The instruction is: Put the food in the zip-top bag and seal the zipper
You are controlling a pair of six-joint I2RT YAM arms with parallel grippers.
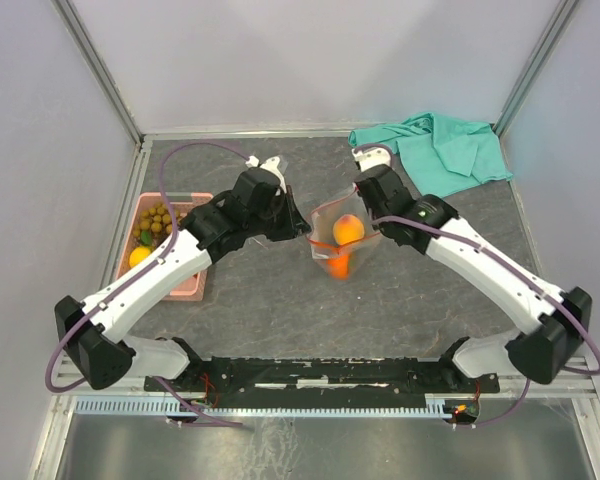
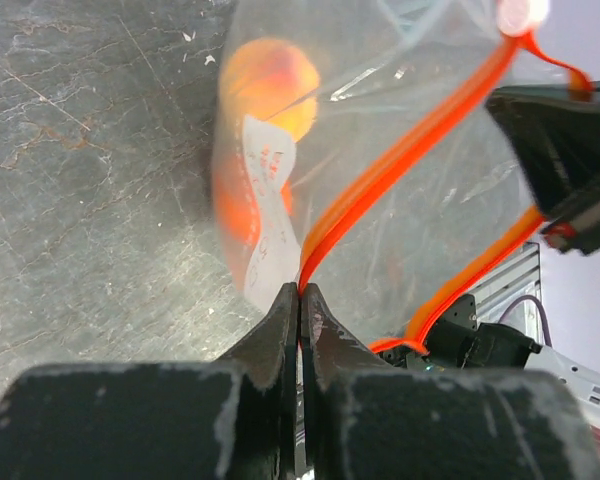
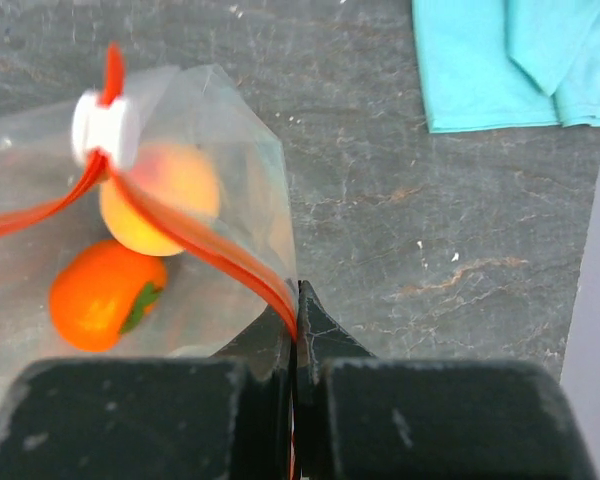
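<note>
A clear zip top bag (image 1: 325, 215) with an orange zipper strip hangs between my two grippers, its mouth spread apart. Inside lie a peach (image 1: 348, 229) and, below it, an orange persimmon-like fruit (image 3: 105, 295) with a green leaf. My left gripper is shut on one end of the bag's orange rim. On the opposite side my right gripper is shut, the orange rim running down between its fingertips. A white slider (image 3: 105, 130) sits on the zipper strip, away from both fingertips. A white printed label (image 2: 268, 200) shows on the bag's wall.
A salmon-coloured basket (image 1: 187, 288) of assorted fruit stands at the left, partly behind my left arm. A turquoise cloth (image 1: 445, 155) lies at the back right. Bare grey table surrounds the bag in front.
</note>
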